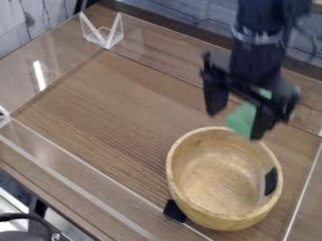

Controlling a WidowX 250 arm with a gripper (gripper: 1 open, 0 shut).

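Note:
My gripper (250, 83), black and motion-blurred, is raised over the upper right of the view, above and behind a round wooden bowl (195, 177) at the lower right. It looks spread, though its fingers are smeared by blur. A blurred green object (244, 121) shows just beyond the bowl's far right rim, below the gripper; whether it touches the gripper cannot be made out. The bowl's visible floor is empty, with a small dark piece at its right side.
The wooden table (101, 122) is clear at the middle and left. A clear plastic piece (104, 33) stands at the back left. A black block (178, 211) sits by the bowl's lower left, with cables at the bottom left corner.

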